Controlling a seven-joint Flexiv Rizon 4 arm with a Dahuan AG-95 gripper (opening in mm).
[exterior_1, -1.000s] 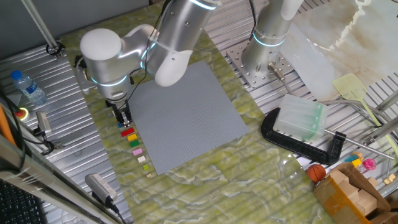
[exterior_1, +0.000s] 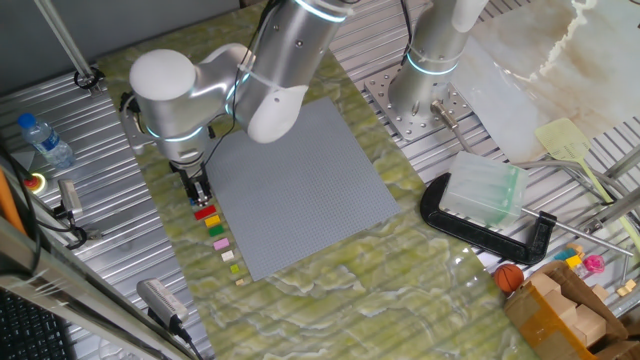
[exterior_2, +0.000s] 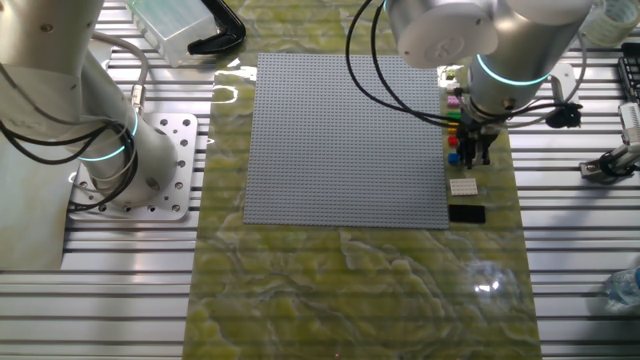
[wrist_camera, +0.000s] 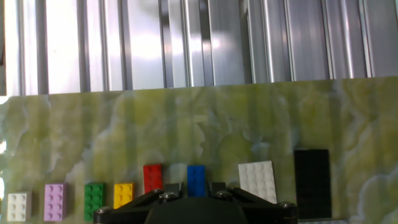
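Note:
My gripper hangs over the row of bricks, its fingertips a little apart on either side of the blue brick (wrist_camera: 196, 178) in the wrist view. It looks open, and no grip on the brick shows. In exterior view 2 the gripper (exterior_2: 475, 158) is just beside the blue brick (exterior_2: 453, 159). The row also holds a red brick (wrist_camera: 152, 178), a yellow brick (wrist_camera: 123, 194), a green brick (wrist_camera: 94, 198), a pink brick (wrist_camera: 55, 201) and a white brick (wrist_camera: 19, 206). A wider white brick (wrist_camera: 257, 180) and a black brick (wrist_camera: 312, 183) lie on the other side.
A bare grey baseplate (exterior_1: 300, 190) lies beside the brick row on the green marbled mat (exterior_2: 340, 300). A black clamp (exterior_1: 490, 235), a clear box (exterior_1: 484, 188) and a cardboard box (exterior_1: 545, 315) stand beyond it. A water bottle (exterior_1: 46, 140) is at the left.
Over the last second the arm has come down very slightly above the bricks. The bricks in view have not visibly moved.

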